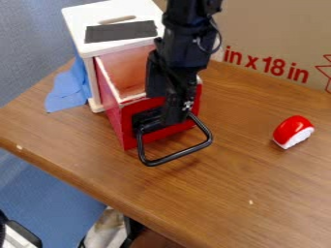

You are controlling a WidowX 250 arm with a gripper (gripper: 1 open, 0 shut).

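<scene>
My black gripper (172, 107) hangs down at the front of a red box (122, 122) with an open top and pinkish inside. A black bent-bar handle (175, 154) sticks out from the box's front, and the gripper is over the handle's back part. Its fingertips are hidden or too dark to tell apart from the handle.
A white box (96, 21) with a dark panel stands behind, with a blue cloth (68, 91) at its left. A red-and-white mouse-shaped object (292, 131) lies on the right of the wooden table (233, 203). Cardboard (278, 48) stands at the back.
</scene>
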